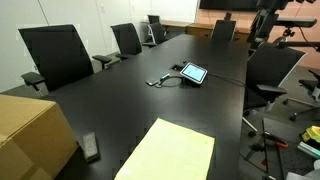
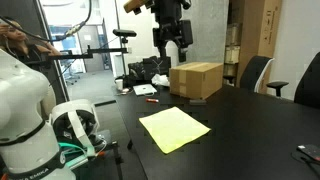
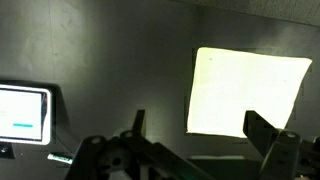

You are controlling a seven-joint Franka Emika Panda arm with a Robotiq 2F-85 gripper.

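Observation:
My gripper is open, its two dark fingers wide apart and nothing between them. It hangs high above the black table, as exterior view 2 shows, where the gripper (image 2: 172, 45) points down. In exterior view 1 the gripper (image 1: 263, 28) is at the top right, well clear of the surface. A pale yellow sheet (image 1: 168, 152) lies flat on the table; whether it is cloth or paper I cannot tell. From the wrist, the sheet (image 3: 240, 92) looks almost white and lies below and around the right finger.
A tablet with a lit screen (image 1: 194, 73) stands farther along the table, small items and a cable beside it. At the other end are a cardboard box (image 2: 195, 80) and a dark oblong object (image 1: 91, 147). Chairs line the edges; bare table separates sheet and tablet.

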